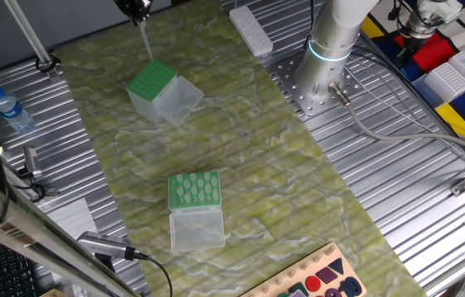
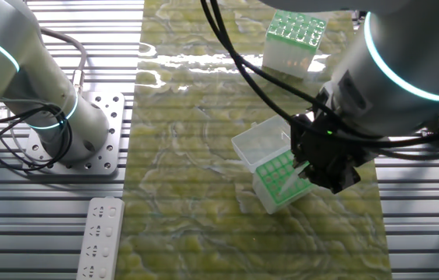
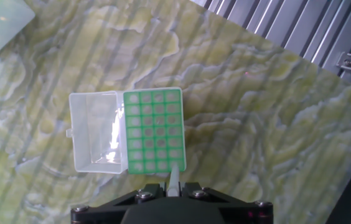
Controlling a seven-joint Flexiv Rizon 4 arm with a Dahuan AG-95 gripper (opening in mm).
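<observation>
My gripper is shut on a slim translucent pipette tip (image 3: 173, 177), which points away from the fingers. In exterior view 1 the tip (image 1: 146, 41) hangs slanting, its lower end by the far edge of a green-topped box (image 1: 152, 81). That box has a green grid rack (image 3: 154, 129) with no tips seen standing in it, and its clear lid (image 3: 96, 132) lies open to one side. Whether the tip touches the rack cannot be told. A second green-topped box (image 1: 194, 190) holds several upright tips, and its lid (image 1: 197, 229) is open too.
A wooden shape board (image 1: 315, 276) lies at the near end of the green marbled mat (image 1: 257, 181). A power strip (image 1: 251, 31) and a water bottle (image 1: 11, 111) sit off to the sides. Bare mat separates the two boxes.
</observation>
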